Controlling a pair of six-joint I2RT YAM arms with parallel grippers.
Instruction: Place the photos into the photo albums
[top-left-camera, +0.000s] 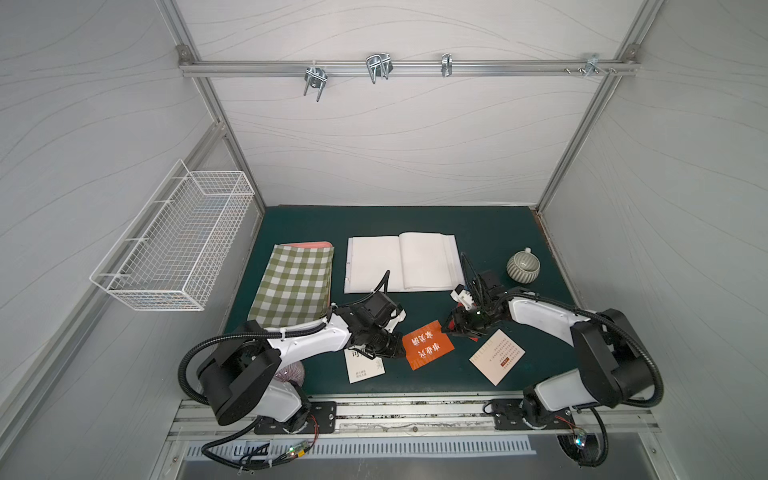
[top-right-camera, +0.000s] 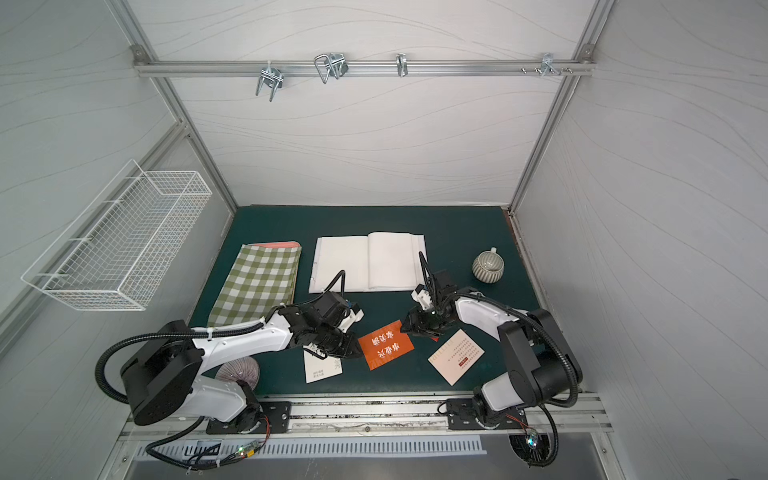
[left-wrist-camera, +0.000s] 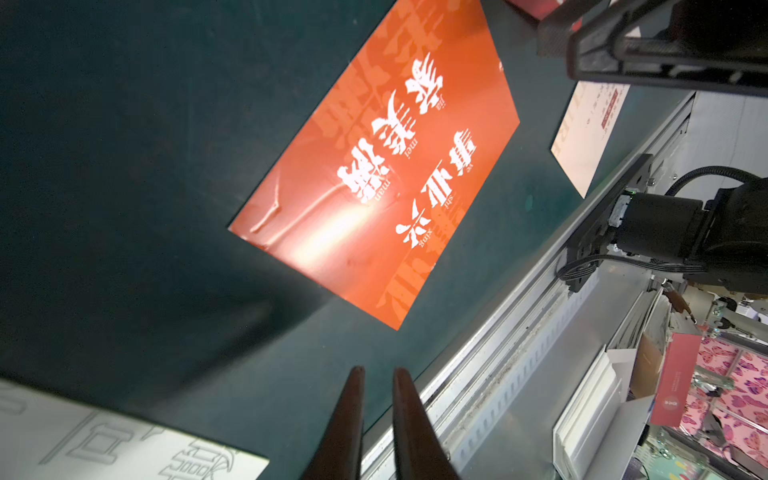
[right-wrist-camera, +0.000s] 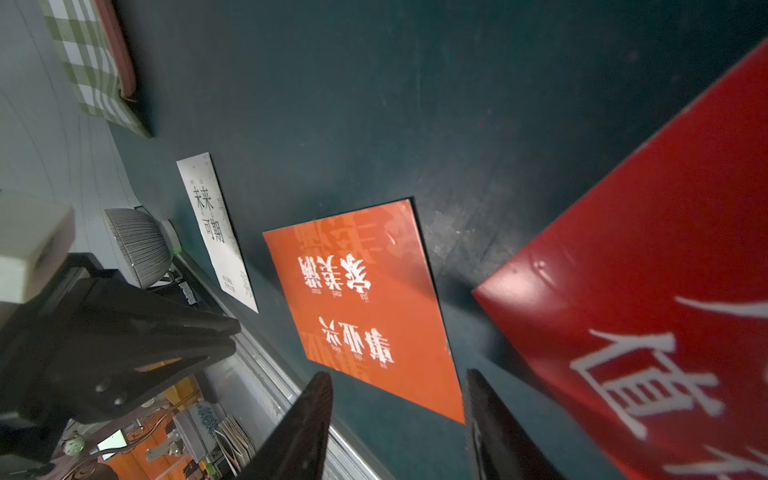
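Note:
An orange photo (top-left-camera: 428, 345) lies flat at the front middle, between my two grippers. My left gripper is shut with nothing visible between its fingers, above the table left of the orange photo. My right gripper stands part open over the table, low beside a red photo (right-wrist-camera: 624, 336), largely hidden under it in the top views. A white photo (right-wrist-camera: 214, 224) lies at the front left, and a cream photo (top-left-camera: 496, 356) at the front right. The open album (top-right-camera: 392, 260) with blank white pages lies at the back middle.
A green checked cloth (top-left-camera: 288, 280) lies at the left. A striped pot (top-left-camera: 523, 265) stands at the back right. A wire basket (top-left-camera: 184, 240) hangs on the left wall. The back strip of the table is otherwise clear.

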